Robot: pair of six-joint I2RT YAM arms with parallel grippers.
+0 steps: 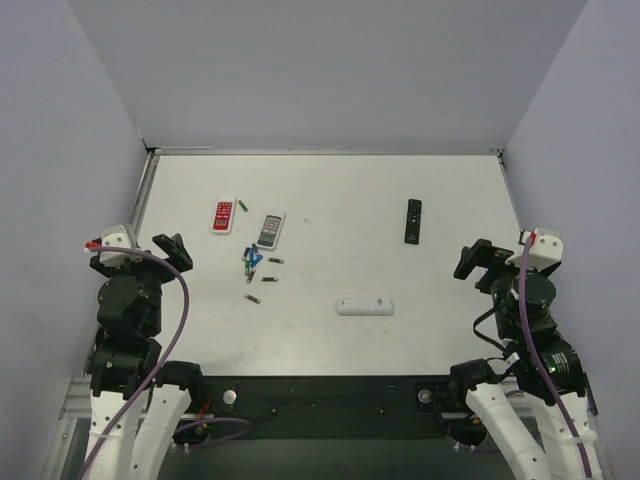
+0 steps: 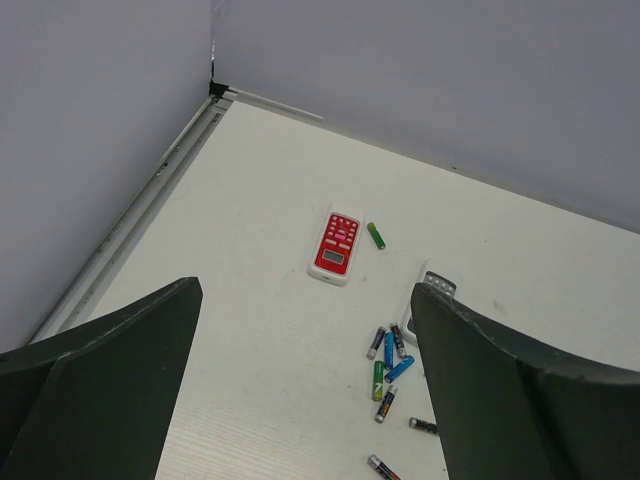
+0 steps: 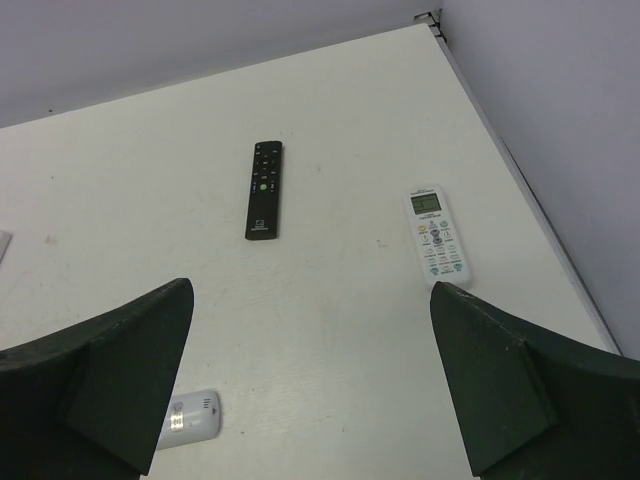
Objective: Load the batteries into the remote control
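Several remotes lie flat on the white table. A red-faced remote (image 1: 223, 216) and a grey-and-white one (image 1: 270, 230) are on the left, a black remote (image 1: 413, 221) on the right, and a long white one (image 1: 365, 306) near the front middle. The right wrist view also shows a white remote with a screen (image 3: 437, 235). Loose batteries (image 1: 250, 260) are scattered by the grey-and-white remote; a green battery (image 2: 376, 236) lies beside the red-faced one. Left gripper and right gripper are raised at opposite sides, both open and empty.
Walls rise behind the table (image 1: 310, 350) and along both sides. Bare tabletop lies between the battery group and the black remote, and also along the front edge.
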